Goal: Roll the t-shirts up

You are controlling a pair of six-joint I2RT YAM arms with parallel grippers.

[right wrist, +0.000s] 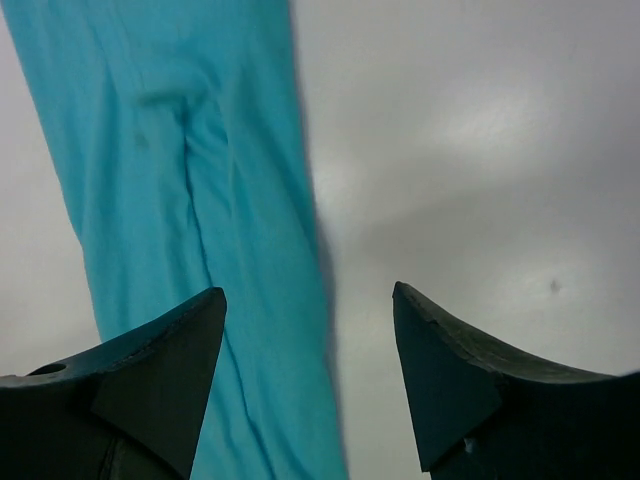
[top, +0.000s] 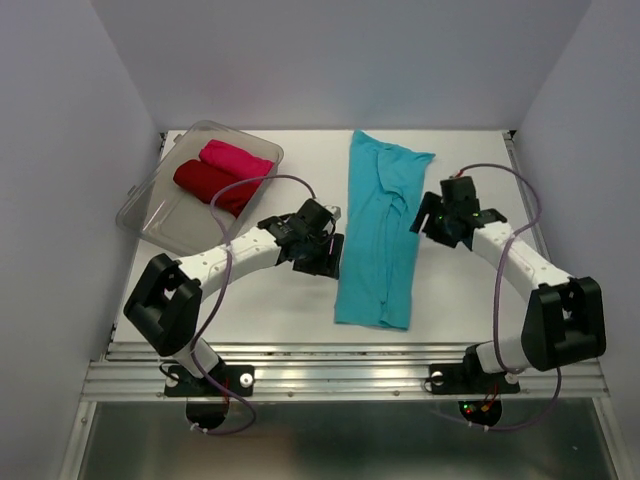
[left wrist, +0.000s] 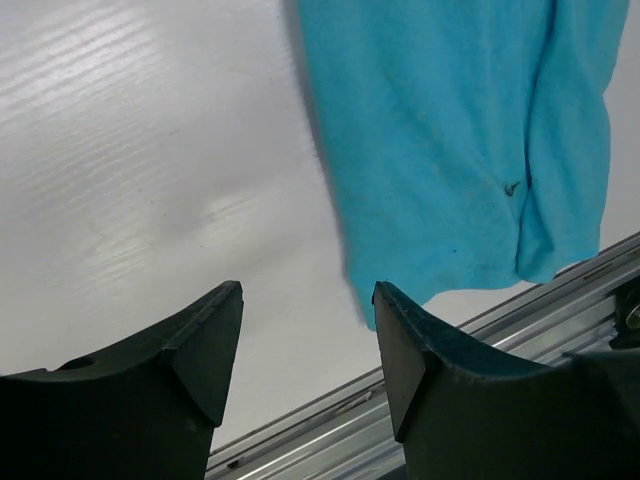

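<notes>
A turquoise t-shirt (top: 365,230), folded into a long narrow strip, lies flat down the middle of the white table. Its near end shows in the left wrist view, where my open left gripper points beside the cloth's left edge with nothing between its fingers. My right gripper (top: 422,214) stands just off the shirt's right edge. It is open and empty in the right wrist view, with the creased turquoise cloth (right wrist: 200,200) ahead and to the left. Two rolled shirts, dark red (top: 213,184) and pink (top: 236,159), lie in the bin.
The clear grey bin (top: 165,215) occupies the table's back left. Bare white table (top: 460,310) shows at the front right and front left. A metal rail (top: 330,355) runs along the front edge.
</notes>
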